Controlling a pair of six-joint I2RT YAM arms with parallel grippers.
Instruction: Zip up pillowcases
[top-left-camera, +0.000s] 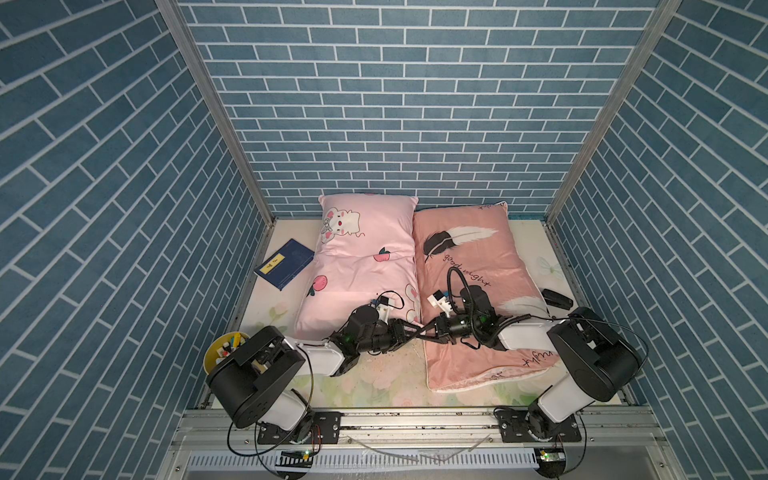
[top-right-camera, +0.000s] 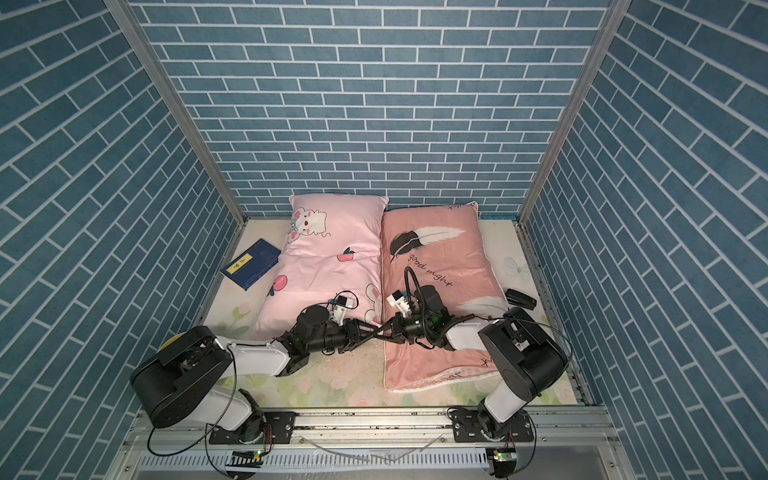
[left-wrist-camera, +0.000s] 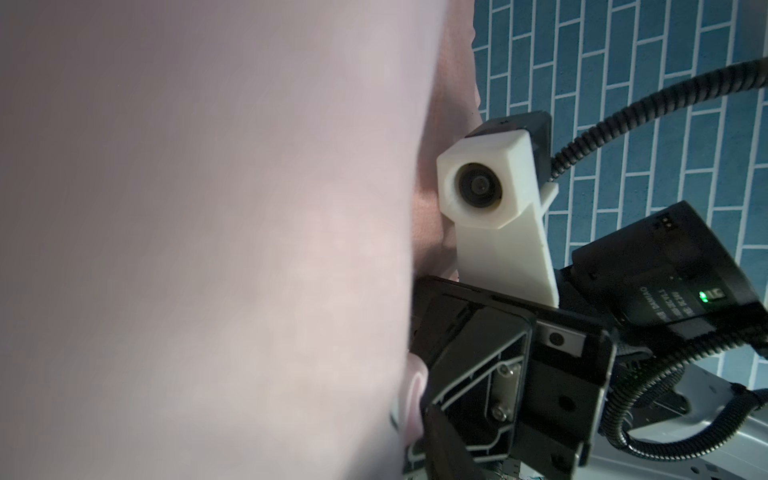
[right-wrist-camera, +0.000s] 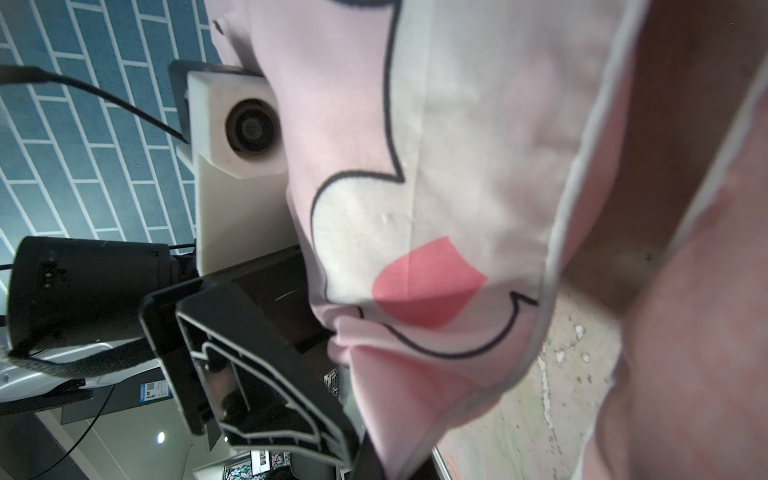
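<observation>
The light pink pillow (top-left-camera: 364, 240) with cat and fruit prints lies left of the salmon pillow (top-left-camera: 472, 240) with feathers. At the light pillow's front right corner, my left gripper (top-left-camera: 408, 329) and right gripper (top-left-camera: 428, 328) meet. In the right wrist view, a pink corner of fabric (right-wrist-camera: 400, 392) reaches down into my right gripper, which is shut on it. Pink cloth fills much of the left wrist view, and whether the left fingers are open or shut is hidden. I cannot make out the zipper.
A dark blue folder (top-left-camera: 284, 264) lies at the left, with a yellow container (top-left-camera: 214, 352) in front of it. A black object (top-left-camera: 557, 299) lies at the right edge. Tiled walls enclose the back and sides.
</observation>
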